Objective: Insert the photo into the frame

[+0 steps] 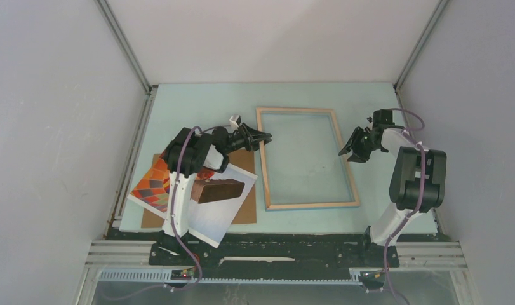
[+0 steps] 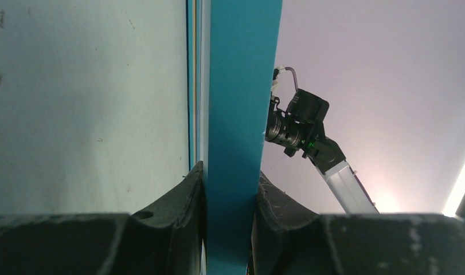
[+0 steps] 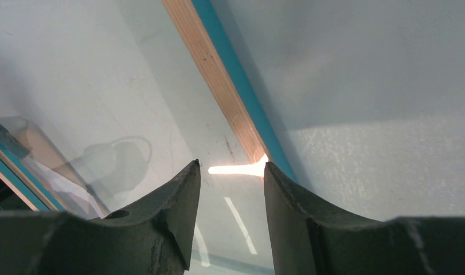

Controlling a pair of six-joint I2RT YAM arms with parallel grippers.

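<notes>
In the top view the wooden frame (image 1: 266, 184), pale on top with a blue side, lies flat in the middle of the table around a clear pane. My left gripper (image 1: 262, 138) is at its left bar; the left wrist view shows that blue side bar (image 2: 241, 86) between the shut fingers. At the opposite bar (image 1: 352, 182) my right gripper (image 1: 345, 157) stands part open. Its fingers (image 3: 181, 200) show a clear gap, with the bar (image 3: 230, 94) running to the right fingertip. Left of the frame lies a photo with a brown box-like shape (image 1: 226, 190).
Its left part is colourful, and a brown board (image 1: 245, 213) lies partly under the photo and the left arm. The table is bare behind the frame and to its right. A dark strip (image 1: 318, 244) runs along the front edge.
</notes>
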